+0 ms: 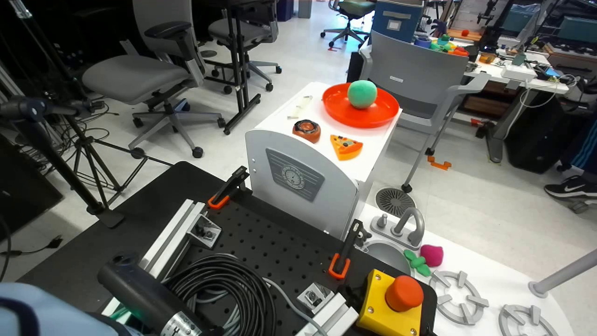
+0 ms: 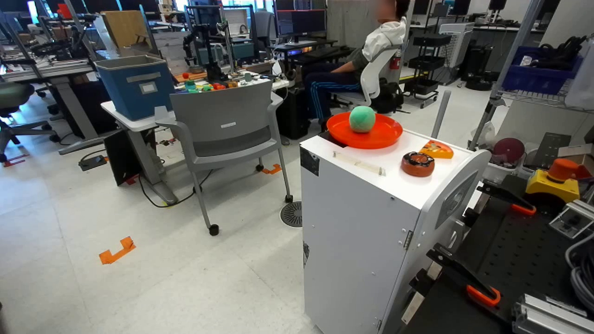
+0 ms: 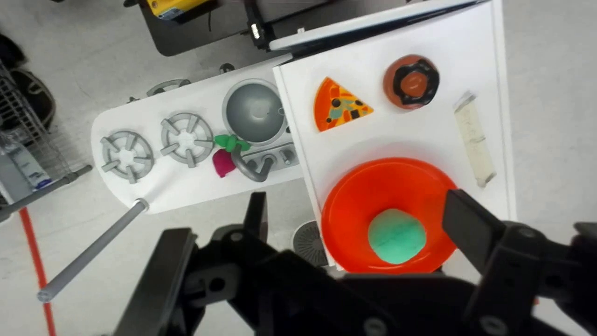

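In the wrist view my gripper stands open, its dark fingers (image 3: 468,227) wide apart with nothing held. Beyond them, on the white stand top, is a red plate (image 3: 358,196) with a green ball (image 3: 397,236) in it. A toy pizza slice (image 3: 338,104) and a brown doughnut with dark icing (image 3: 412,81) lie apart from each other, off the plate. On the lower counter a pink toy with green leaves (image 3: 223,162) rests against the faucet beside the grey sink (image 3: 254,111). Neither exterior view includes the gripper.
Two grey burners (image 3: 187,139) and an upright grey post (image 3: 98,246) occupy the lower counter. A raised panel (image 1: 302,173) borders the stand top. Black clamps (image 1: 348,246) and a yellow emergency-stop box (image 1: 390,302) sit on the dark table. A grey chair (image 2: 225,122) stands close by.
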